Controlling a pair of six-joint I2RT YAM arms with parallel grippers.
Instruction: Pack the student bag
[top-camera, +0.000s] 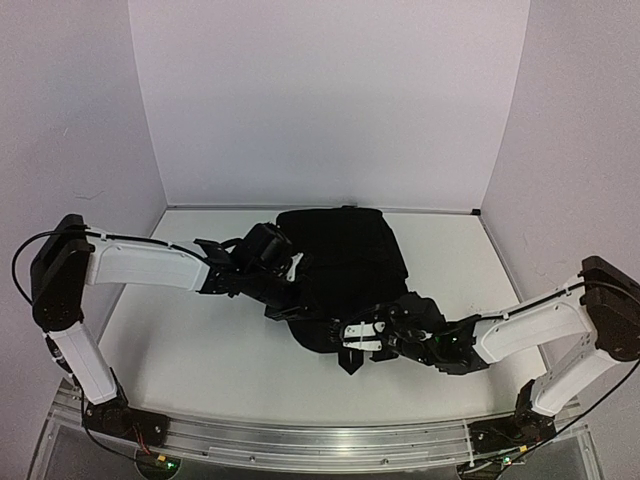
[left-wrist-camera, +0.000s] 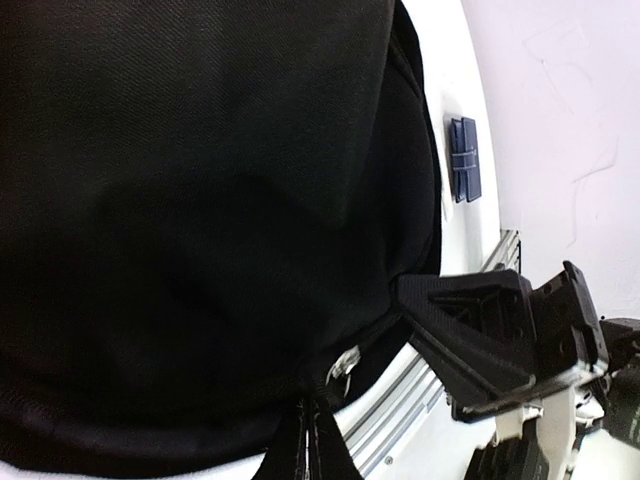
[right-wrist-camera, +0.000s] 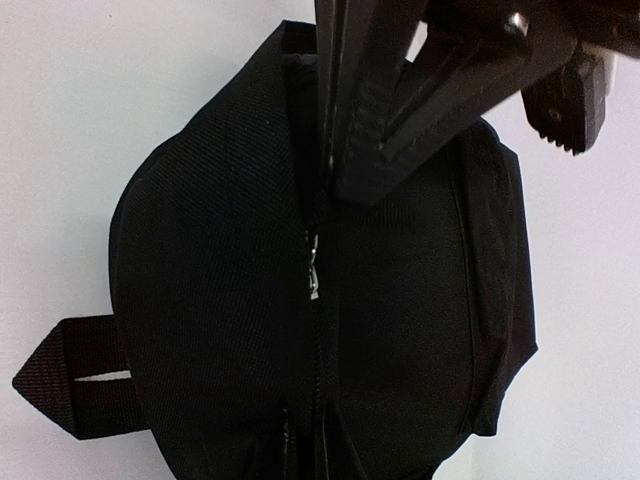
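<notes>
A black bag (top-camera: 345, 250) lies on the white table, its rounded end toward the front. A silver zipper pull lies on its zipper line and also shows as a pale tag in the left wrist view. Over the bag's front left part is my left gripper (top-camera: 285, 312); its fingertips meet in the left wrist view, with nothing visible between them. My right gripper (top-camera: 345, 335) is at the bag's front end. Its fingers look together and touch the bag in the left wrist view; whether cloth is pinched is too dark to see.
A black strap loop (right-wrist-camera: 75, 375) sticks out from the bag's front. In the left wrist view a dark blue case (left-wrist-camera: 465, 160) lies beside the bag near the table edge. Free table (top-camera: 190, 350) spreads to the left; walls close the sides and back.
</notes>
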